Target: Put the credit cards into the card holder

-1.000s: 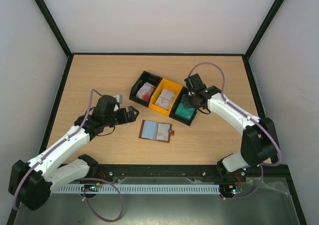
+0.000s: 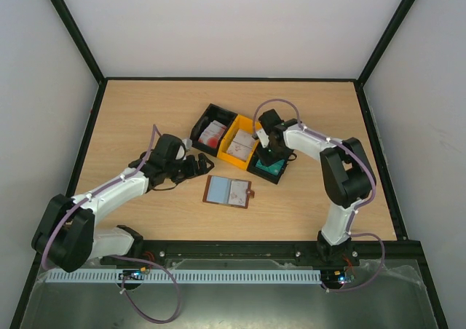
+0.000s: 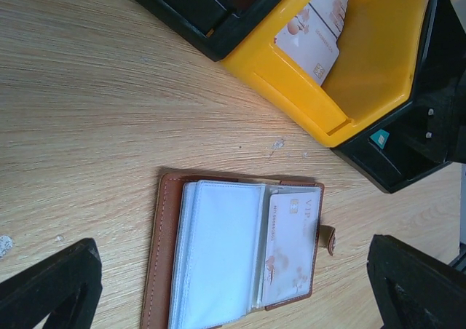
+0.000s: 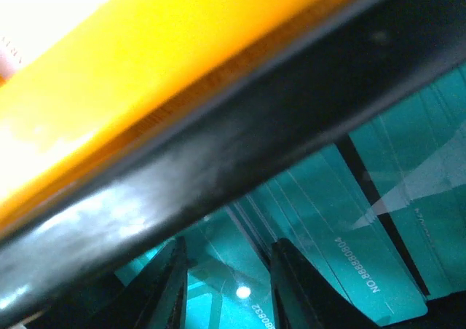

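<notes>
The open card holder [image 2: 228, 191] lies on the table, brown-edged, with a pale blue sleeve on one side and a white VIP card [image 3: 290, 245] in the other. Left of it my left gripper [image 2: 204, 164] is open; its wide-apart fingers [image 3: 54, 289] have nothing between them. Teal cards [image 4: 342, 242] lie in the right-hand black bin [image 2: 269, 170]. My right gripper is down in that bin, fingers part open over one teal card. Whether the fingertips touch the card cannot be told.
A yellow bin [image 2: 230, 158] with white cards stands against the right-hand black bin, its rim close to my right gripper. Another black bin [image 2: 208, 148] holds red and white cards. The table is bare around the holder.
My right gripper has moved left and down into the right-hand black bin. The left gripper has come rightward, closer to the holder. The bins and holder have stayed put.
</notes>
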